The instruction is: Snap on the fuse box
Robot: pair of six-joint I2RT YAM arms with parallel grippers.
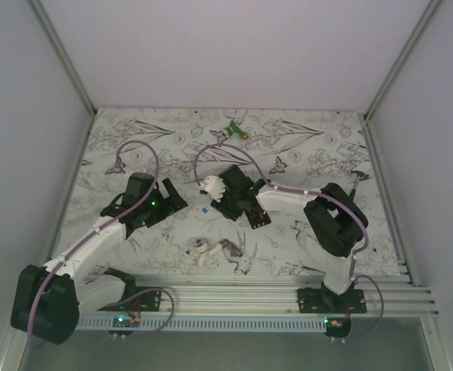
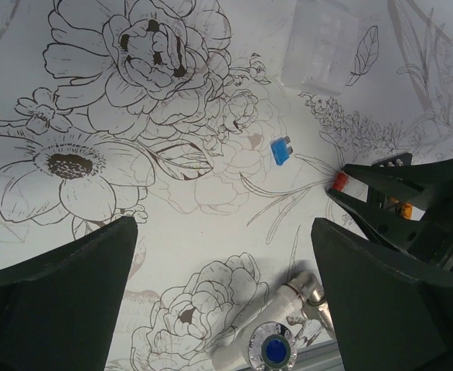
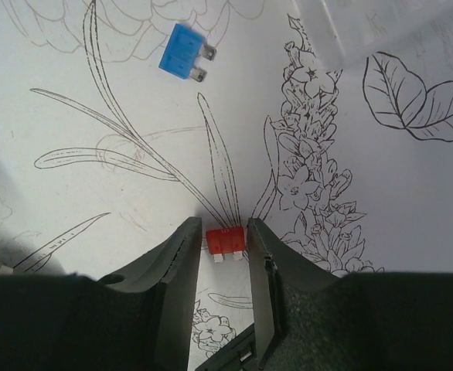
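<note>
My right gripper has its fingertips down on either side of a red fuse [image 3: 226, 240] lying on the white patterned surface; whether it grips is unclear. A blue fuse [image 3: 182, 51] lies farther back. The black fuse box [image 1: 260, 219] sits beside the right gripper, partly hidden behind it in the left wrist view. My left gripper is open and empty, over the surface to the left [image 1: 172, 202].
A clear plastic container [image 2: 319, 46] lies behind the blue fuse. A white tool with metal parts [image 1: 215, 253] lies toward the front. A green object [image 1: 234, 130] is at the back, a hammer [image 1: 358, 176] at the right.
</note>
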